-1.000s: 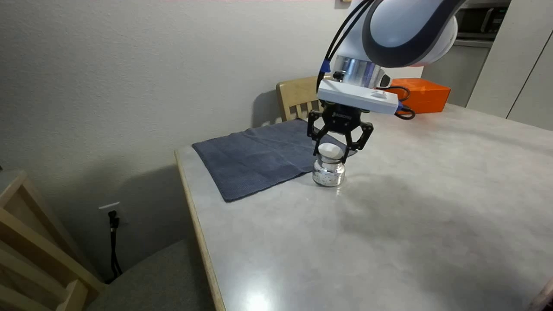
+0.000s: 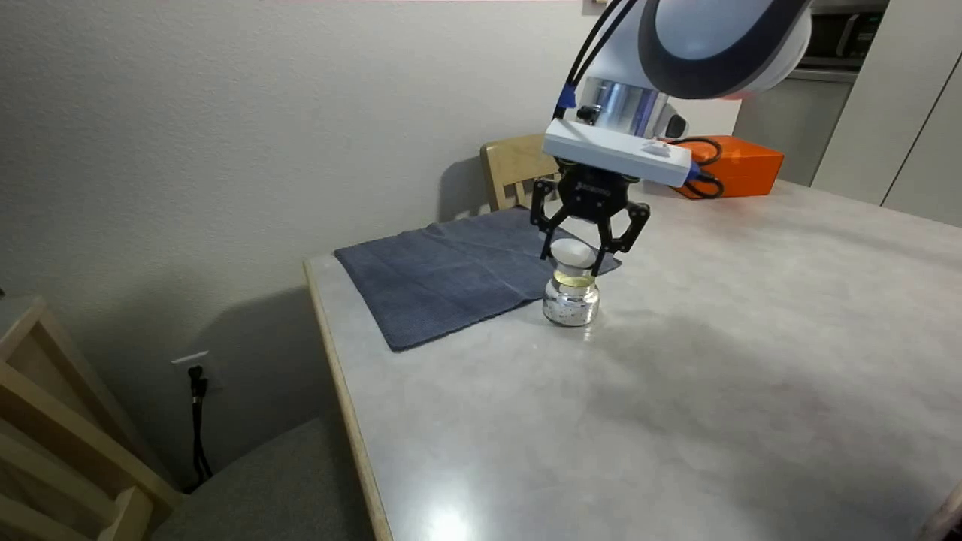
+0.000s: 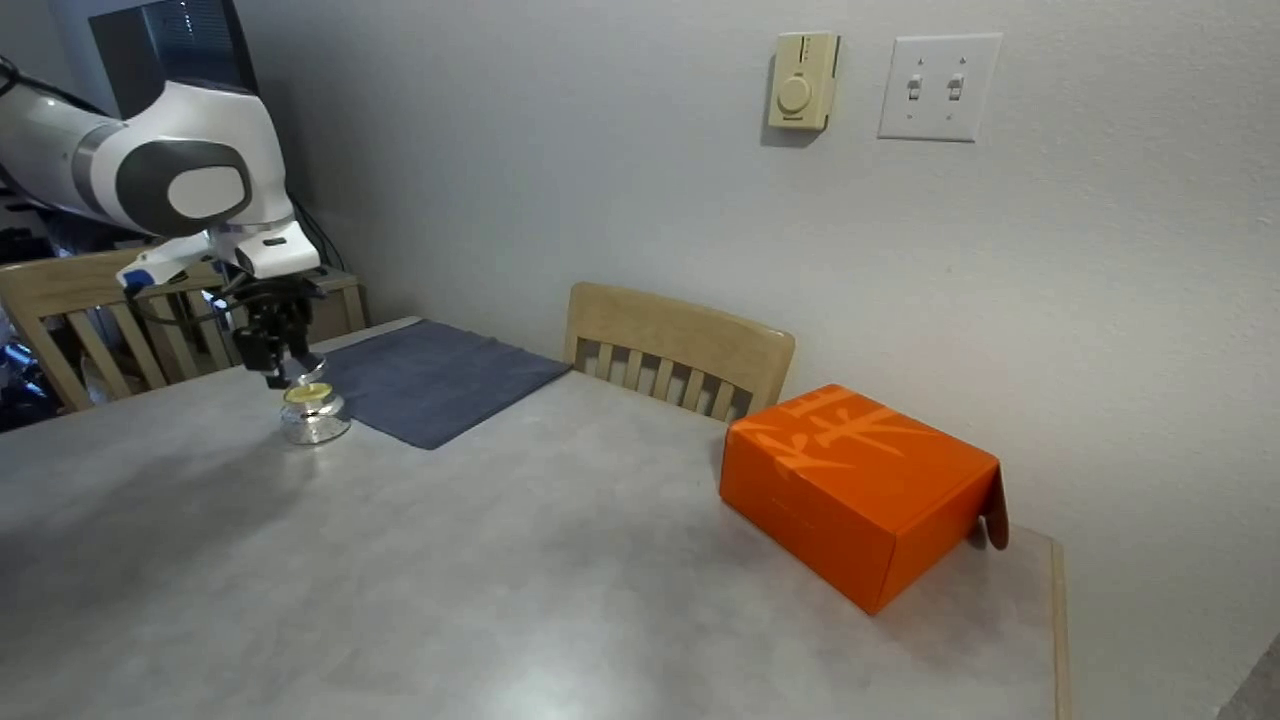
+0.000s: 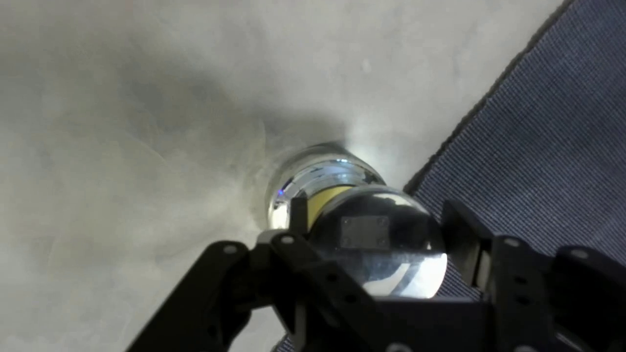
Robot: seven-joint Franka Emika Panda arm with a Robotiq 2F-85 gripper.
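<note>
A small silvery jar stands upright on the table by the edge of the dark cloth, its yellowish rim showing. Just above it, my gripper is shut on a shiny round lid, with a finger on either side. In exterior view 2 the jar sits below the gripper, and the lid is tilted over it. From the wrist view, the domed lid between the fingers covers much of the jar; part of the yellow opening shows beside it. Whether lid and jar still touch anywhere, I cannot tell.
The dark blue cloth lies flat behind the jar, reaching towards the wall. An orange box rests far off at the table's other end. Chairs stand along the wall side. Much of the grey table is bare.
My gripper has risen slightly and shifted a little left in exterior view 1, carrying the lid up. The jar has stayed on the table, and its yellowish opening now shows beneath the lid.
</note>
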